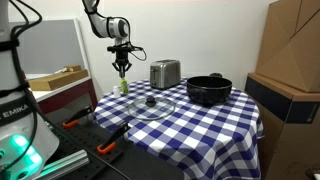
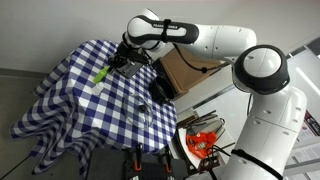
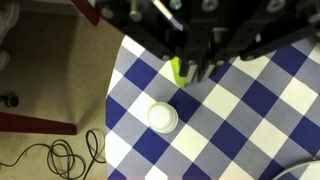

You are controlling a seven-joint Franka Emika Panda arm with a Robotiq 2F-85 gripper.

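Observation:
A slim green bottle stands on the checkered table, toward the far left. My gripper points down at its top, fingers reaching the bottle or just above it. From the second exterior view, the green bottle shows in front of the gripper. In the wrist view, a strip of green bottle appears beside the dark fingers; the gap between them is too dark to judge. A small white round container stands close to the bottle, not touched.
A silver toaster and a black pot stand at the back. A clear lid with a dark knob lies mid-table. The cloth's right front is clear. The table edge is near the bottle.

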